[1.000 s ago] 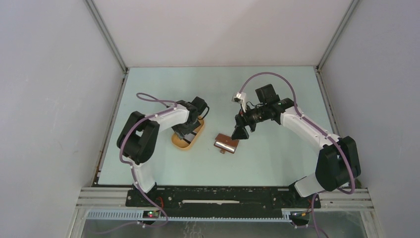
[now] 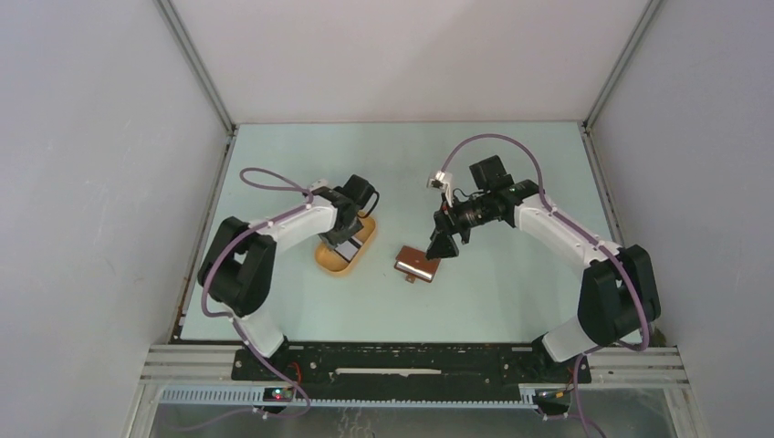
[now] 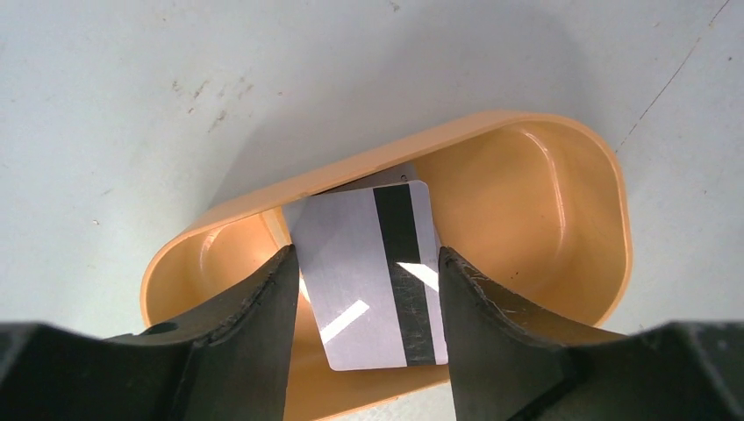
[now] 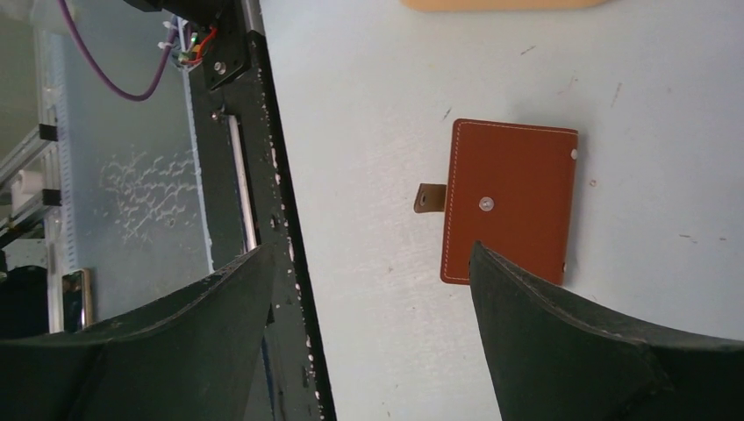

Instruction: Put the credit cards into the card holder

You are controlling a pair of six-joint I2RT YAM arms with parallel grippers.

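Note:
In the left wrist view, a pale card [image 3: 351, 289] with a black stripe lies tilted in the tan tray [image 3: 535, 149]. Part of another card [image 3: 386, 175] shows behind its upper edge. The fingertips of my left gripper stand at the card's two side edges; whether they grip it, I cannot tell. A brown leather card holder [image 4: 518, 206] with a strap tab lies flat on the table. Above it, my right gripper is open, nothing between its fingers; in the top view it hangs just right of the holder [image 2: 418, 260].
The tan tray [image 2: 334, 265] stands left of the holder, with a strip of bare table [image 2: 387, 239] between them. Open table lies behind both arms. A black rail [image 2: 392, 356] runs along the front edge.
My left arm has shifted a little to the left, and more of the striped card shows in the tray from above. The right arm has barely moved, and the holder lies where it was.

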